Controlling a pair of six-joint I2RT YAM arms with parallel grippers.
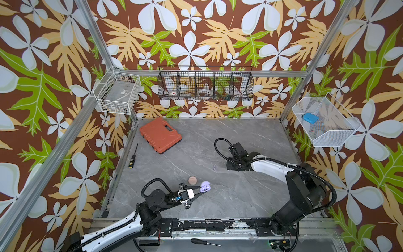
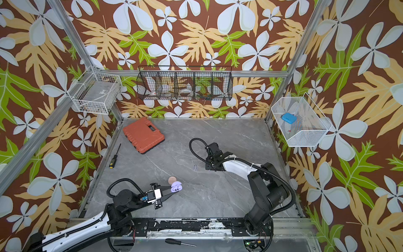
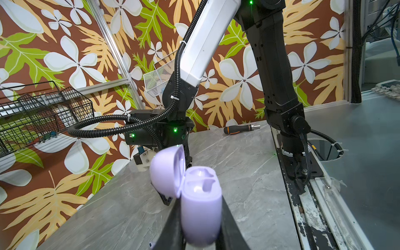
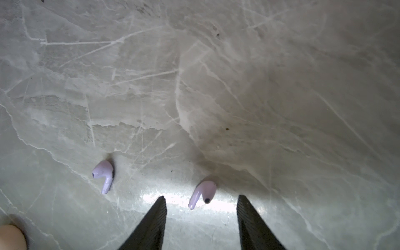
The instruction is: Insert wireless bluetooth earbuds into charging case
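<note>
A lavender charging case (image 3: 201,204) with its lid (image 3: 166,170) flipped up is held upright by my left gripper (image 1: 202,189), which is shut on it. One earbud slot shows dark on the case's top. Two lavender earbuds lie loose on the table in the right wrist view: one earbud (image 4: 203,193) appears between the fingertips' lines, the other earbud (image 4: 103,175) farther left. My right gripper hangs over the table with its fingers (image 4: 150,225) apart, above the nearer bud and holding nothing.
A round beige disc (image 1: 192,180) lies close to the left gripper. The orange toolbox (image 1: 160,134) stands at the back left, and a screwdriver (image 1: 132,159) lies near the left edge. The table's middle is mostly clear.
</note>
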